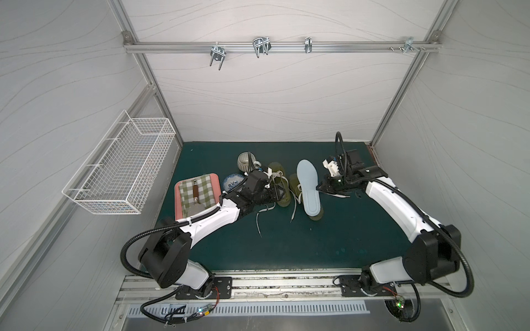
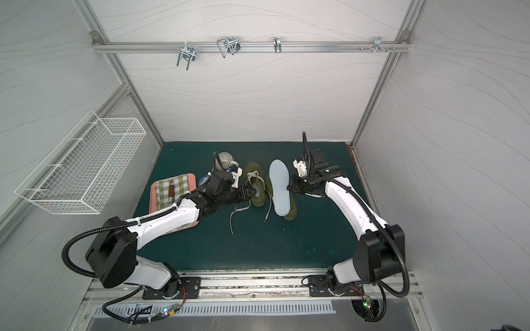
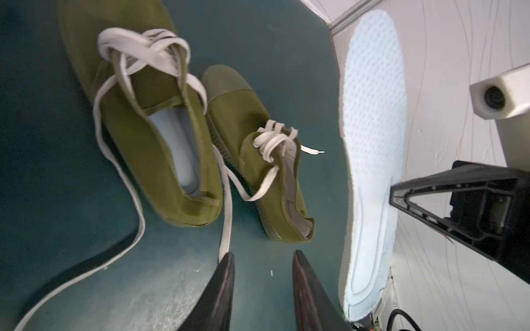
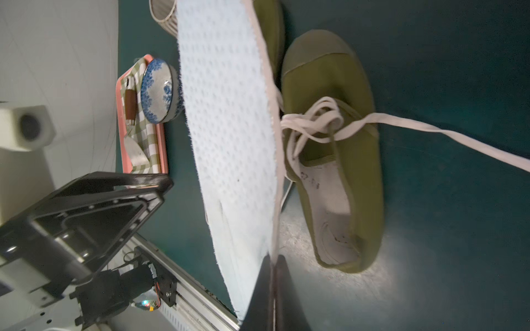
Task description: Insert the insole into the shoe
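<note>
A pale blue insole (image 1: 307, 182) is held roughly flat by its side edge in my right gripper, which is shut on it. It hangs above the right olive shoe (image 4: 364, 198), whose opening shows a bare light lining in the right wrist view. The left olive shoe (image 3: 132, 143) lies beside it, a pale blue-grey insole inside and white laces trailing. My left gripper is open with nothing between its fingers, low over the near end of the shoes, left of the held insole.
On the left lie a pink tray (image 1: 178, 201) with a checked cloth, a blue-patterned bowl (image 1: 232, 182) and a striped cup (image 1: 244, 160). A wire basket (image 1: 121, 165) hangs on the left wall. The front of the green mat is clear.
</note>
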